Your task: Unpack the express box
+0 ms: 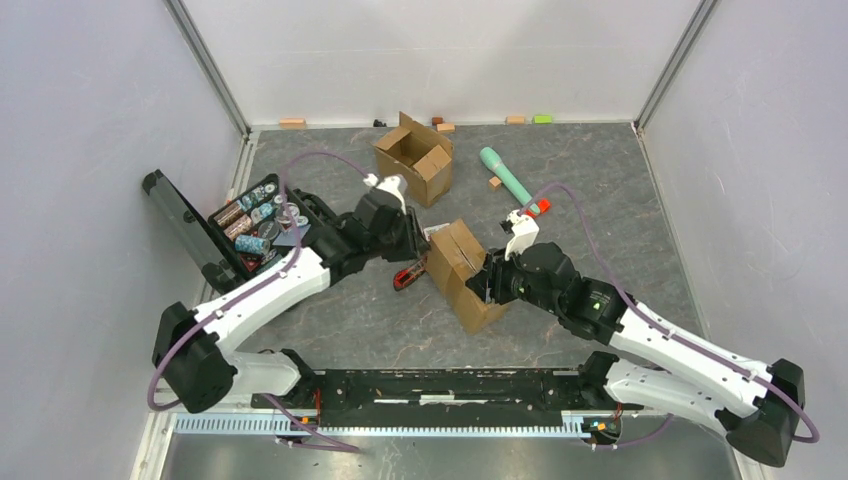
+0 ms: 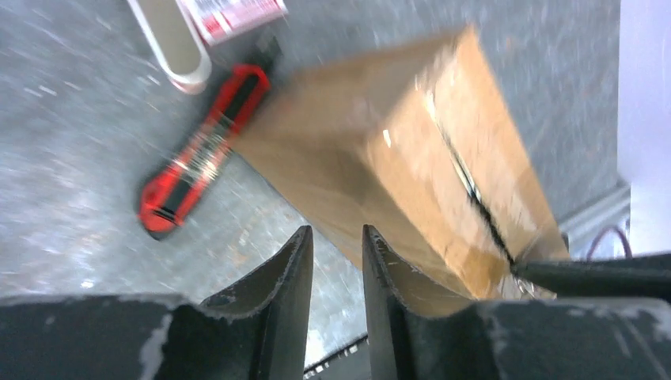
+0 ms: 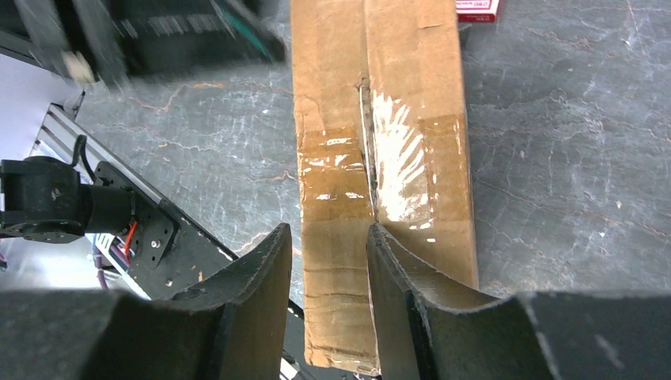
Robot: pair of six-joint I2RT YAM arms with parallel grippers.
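Observation:
A taped brown cardboard box [image 1: 462,270] lies in the middle of the table, a narrow slit running along its top between the two flaps. My right gripper is shut on the near-side flap [image 3: 336,245]: one finger goes into the slit, the other stands outside the box edge. To the box's left, my left gripper is part open and its gap is empty. In the left wrist view the box [image 2: 340,150] is just beyond those fingers. The box's contents are hidden.
A red utility knife [image 1: 408,275] lies left of the box. Behind stands an open, smaller carton [image 1: 415,158]. A green flashlight [image 1: 508,180] is at back right, and an open black case [image 1: 265,220] of cans at left. Table space to the right is clear.

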